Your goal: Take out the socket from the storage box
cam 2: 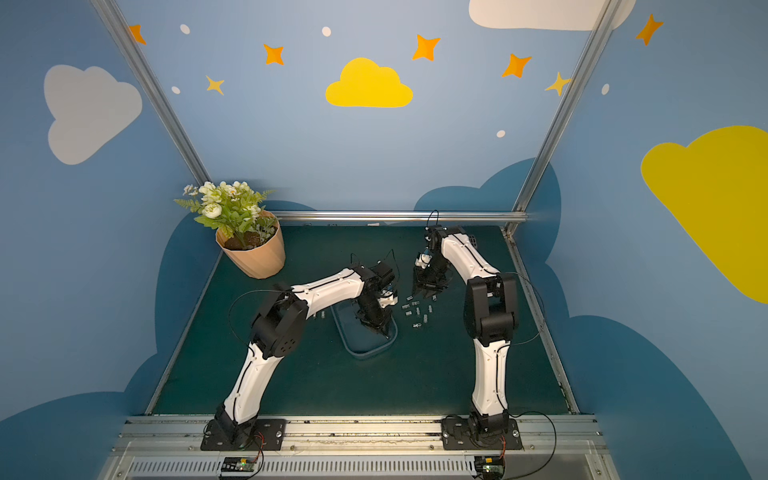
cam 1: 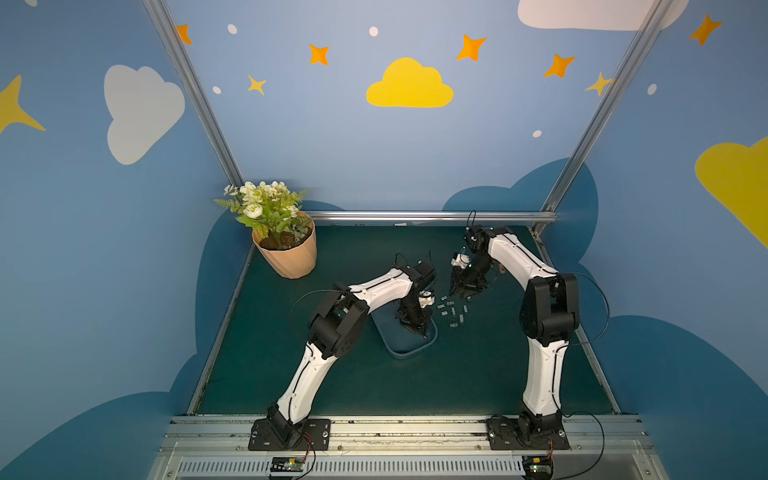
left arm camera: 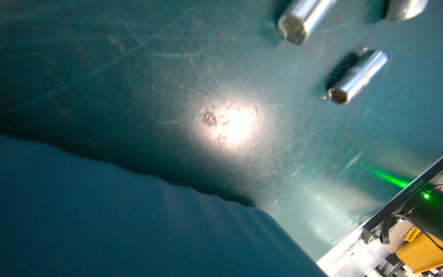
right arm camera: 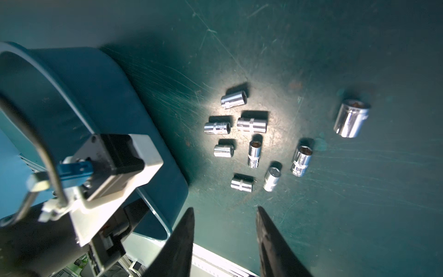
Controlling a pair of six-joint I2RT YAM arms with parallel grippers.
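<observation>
The blue storage box [cam 1: 404, 348] stands in the middle of the table, with my left gripper [cam 1: 416, 324] down in or over it, largely hiding its inside. The left wrist view shows the box wall [left arm camera: 115, 217] and silver sockets [left arm camera: 355, 78] outside it; that gripper's fingers are out of that view and too small to judge overhead. My right gripper is part open above the table beside the box, nothing between its fingers. Several sockets [right arm camera: 251, 123] lie loose on the table to the box's right. Whether any socket is inside the box is hidden.
A potted flower [cam 1: 284, 256] stands at the back left. The left arm's housing reaches across the box toward the right gripper. The right side and front of the table are mostly clear. A metal rail [cam 1: 384, 424] runs along the front edge.
</observation>
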